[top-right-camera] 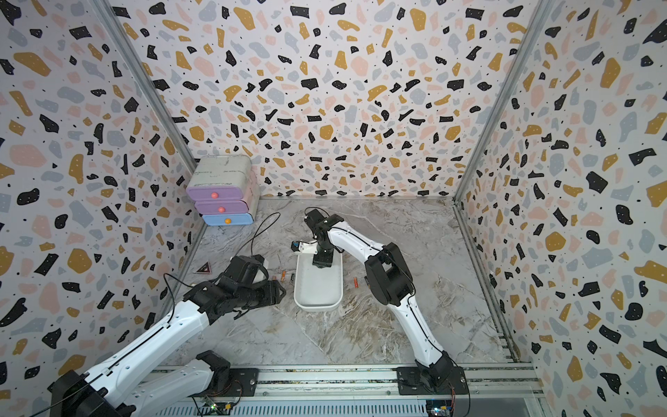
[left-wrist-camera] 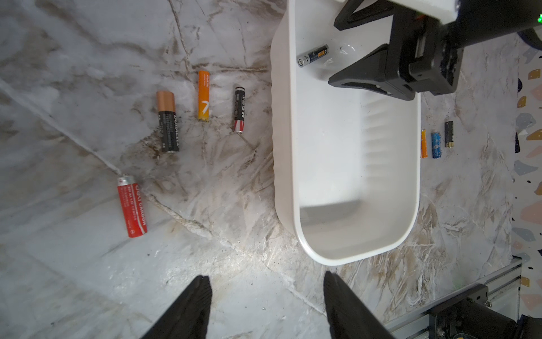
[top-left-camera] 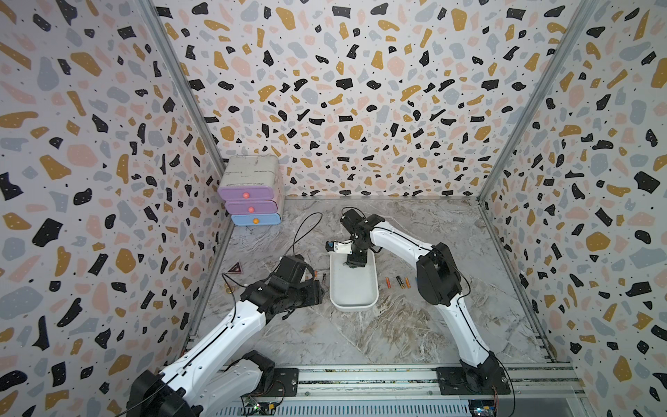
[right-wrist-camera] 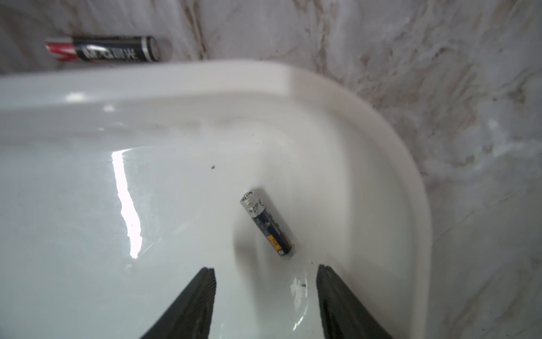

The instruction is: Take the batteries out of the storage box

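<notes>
In the right wrist view a small dark battery with a silver end (right-wrist-camera: 270, 227) lies alone on the floor of the white storage box (right-wrist-camera: 415, 226), near a rounded corner. My right gripper is open over the box, the battery slightly beyond its fingertips and not between them. The left wrist view also shows that battery (left-wrist-camera: 312, 55) inside the storage box (left-wrist-camera: 285, 141), close to the long wall, with the right gripper spread beside it. My left gripper stands open above bare tabletop to the left of the box, holding nothing.
Left of the box lie a red battery (left-wrist-camera: 132, 206), a black-and-copper one (left-wrist-camera: 167, 121), an orange one (left-wrist-camera: 203, 95) and a black-and-red one (left-wrist-camera: 239, 110). Several more, including a blue battery (left-wrist-camera: 436, 145), lie right of it. A drawer unit (top-left-camera: 251, 191) stands back left.
</notes>
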